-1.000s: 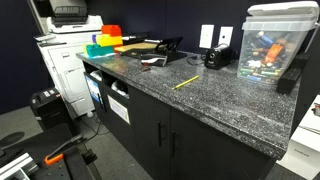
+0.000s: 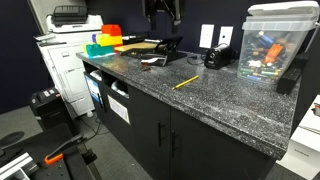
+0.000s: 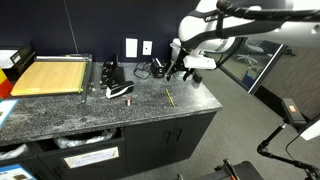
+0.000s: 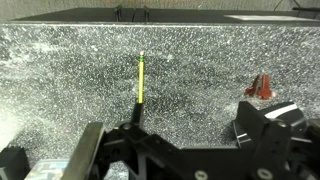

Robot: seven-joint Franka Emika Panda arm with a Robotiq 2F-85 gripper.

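Observation:
A yellow pencil (image 2: 187, 82) lies flat on the dark speckled countertop (image 2: 235, 103). From above, in the wrist view, the pencil (image 4: 141, 82) runs up and down the picture, left of centre, its lower end close to the gripper's dark body. My gripper (image 2: 162, 14) hangs well above the counter at the top of exterior view 1, its two fingers spread and nothing between them. Exterior view 2 has the gripper (image 3: 182, 72) above and behind the pencil (image 3: 170, 98) in the picture, apart from it.
A small red object (image 4: 260, 87) rests on the counter, right of the pencil in the wrist view. A clear lidded bin (image 2: 275, 45) and a black device (image 2: 219, 56) stand toward the wall. Bare counter surrounds the pencil.
My gripper has come down into the top of exterior view 1, where it was out of sight before. The pencil and the other things on the counter have not moved.

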